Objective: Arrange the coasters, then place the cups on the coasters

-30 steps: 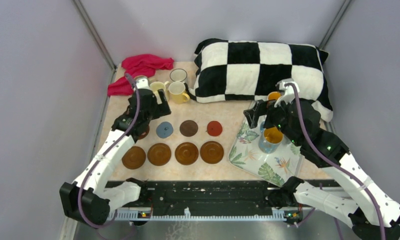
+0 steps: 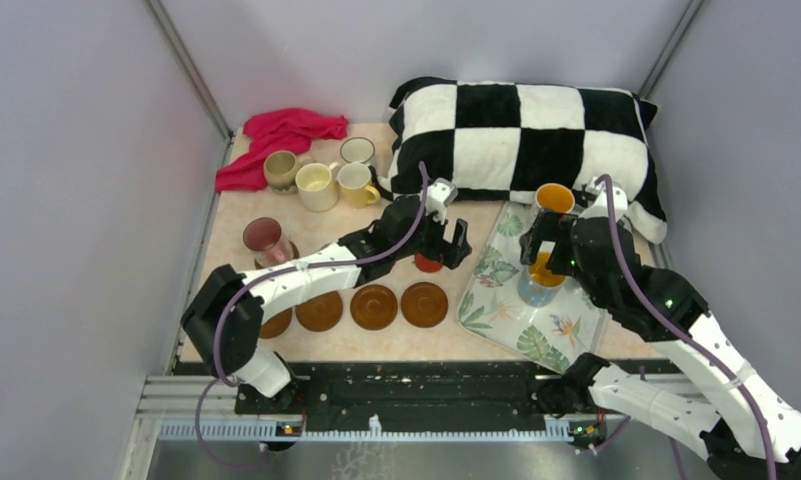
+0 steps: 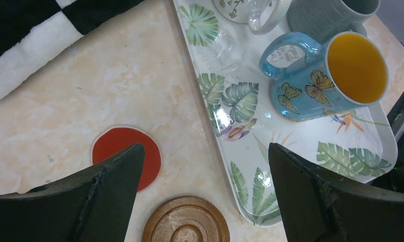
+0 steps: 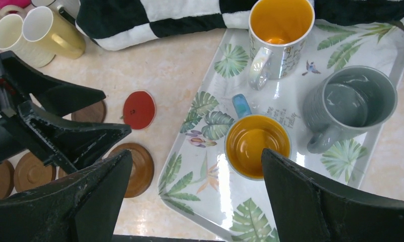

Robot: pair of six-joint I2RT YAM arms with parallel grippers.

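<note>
On the floral tray [image 2: 493, 335] stands a blue butterfly cup [image 2: 538, 291] with an orange inside. Two more cups share the tray: a white one [image 4: 278, 58] with an orange inside and a grey one [image 4: 336, 108]. A red coaster [image 3: 121, 151] lies left of the tray, with a brown wooden coaster [image 2: 424, 304] near it. My left gripper [image 2: 458, 240] is open and empty above the table between red coaster and tray. Over the tray, close to the blue cup, my right gripper [image 2: 532, 243] hangs open, nothing between its fingers.
A reddish cup [image 2: 265, 240] stands at the left, with several pale cups [image 2: 317, 187] behind it by a pink cloth [image 2: 281, 135]. More brown coasters [image 2: 374, 306] line the front. A checkered pillow [image 2: 521, 145] fills the back right.
My left gripper has swept right from near the pale cups, past the coasters, toward the tray, now partly covering the red coaster. The right gripper has shifted slightly right and down. The cups stay put, apart from the reddish cup, now visible at the left.
</note>
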